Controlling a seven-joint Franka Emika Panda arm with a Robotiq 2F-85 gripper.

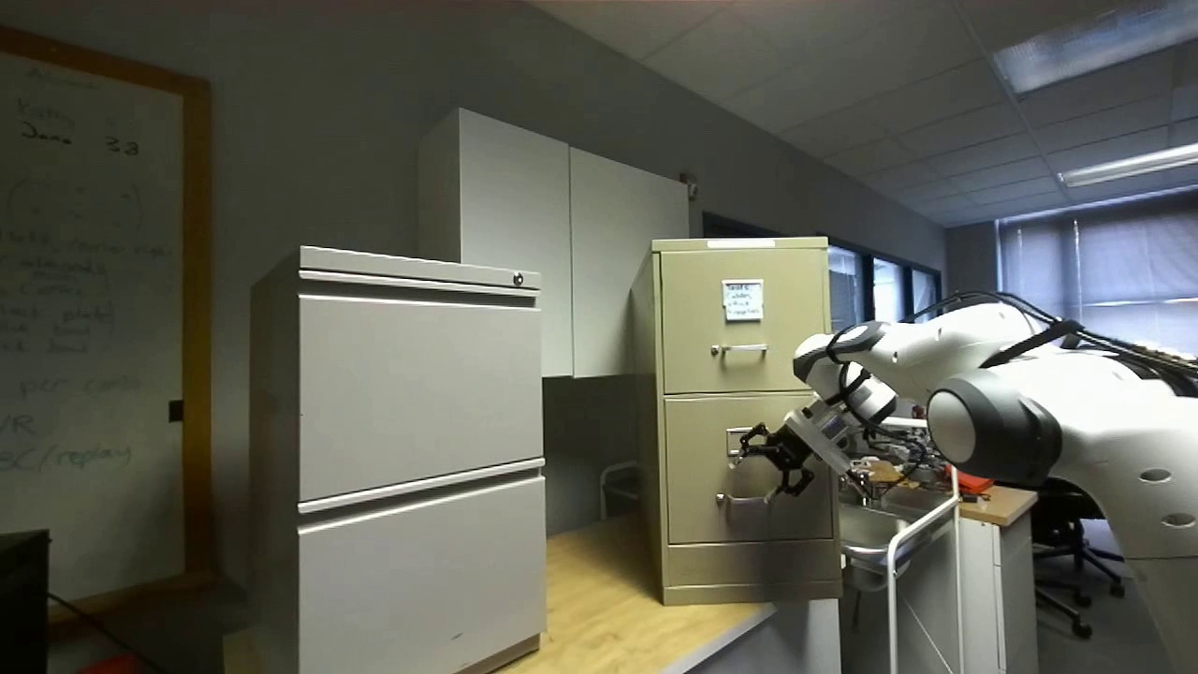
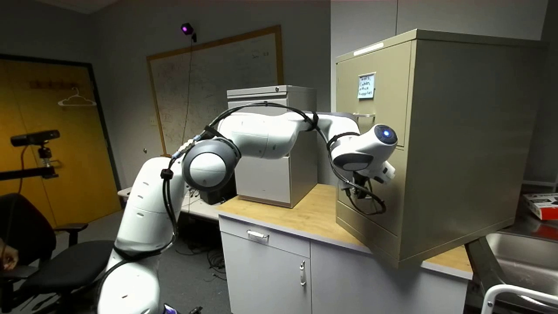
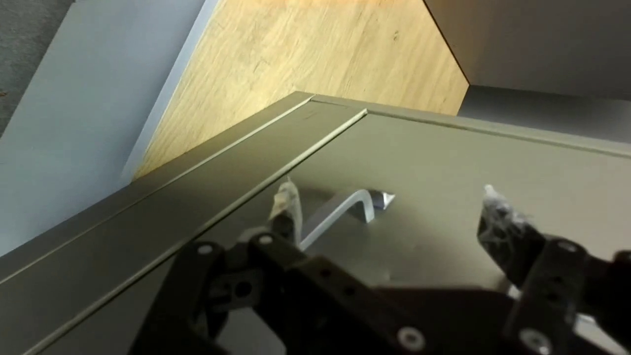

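Note:
A tan two-drawer filing cabinet (image 1: 747, 573) stands on the wooden counter, both drawers closed. Its lower drawer has a silver bar handle (image 1: 743, 501). In front of that drawer is my gripper (image 1: 754, 477), open and tilted. In the wrist view, the lower handle (image 3: 338, 216) appears between the spread fingers, much closer to the left finger (image 3: 286, 204) than to the right one. The left finger hides part of the bar; contact cannot be told. Nothing is gripped. In exterior view 2 my wrist covers the lower handle.
A light grey drawer cabinet (image 1: 421, 393) stands to the left, with bare counter (image 1: 606, 573) between the two cabinets. Right of the tan cabinet are a sink (image 1: 870, 528) and a white tubular frame (image 1: 895, 595). The upper drawer handle (image 1: 741, 348) sits above my gripper.

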